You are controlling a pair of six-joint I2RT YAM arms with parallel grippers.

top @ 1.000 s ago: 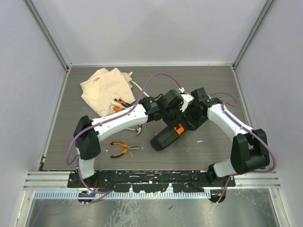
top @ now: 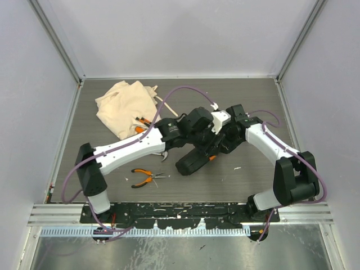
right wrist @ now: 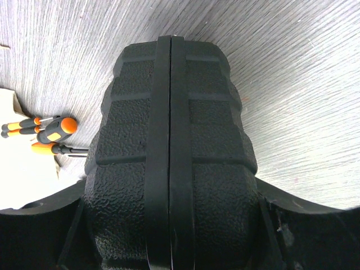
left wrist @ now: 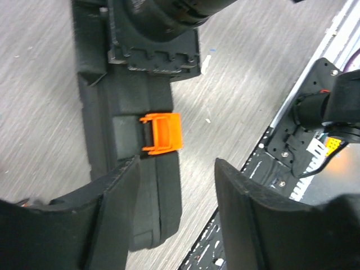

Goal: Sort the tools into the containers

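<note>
A black plastic toolbox (top: 190, 162) is held above the table at centre by my right gripper. In the left wrist view its orange latch (left wrist: 164, 132) faces up, with my left gripper over it, fingers apart and nothing between them. My right gripper is shut on the toolbox (right wrist: 169, 140), whose ribbed end fills much of the right wrist view. Orange-handled pliers (top: 147, 178) lie at front left. Screwdrivers (right wrist: 56, 130) and a hammer (top: 164, 155) lie to the left, partly hidden by the left arm in the top view.
A cream cloth bag (top: 121, 107) lies at back left. The table is clear at back centre and front right (top: 247, 180). White walls border the table.
The left arm shifted slightly over the last second above the toolbox; less of the orange latch shows in the top view. The toolbox's front end has moved slightly up-left.
</note>
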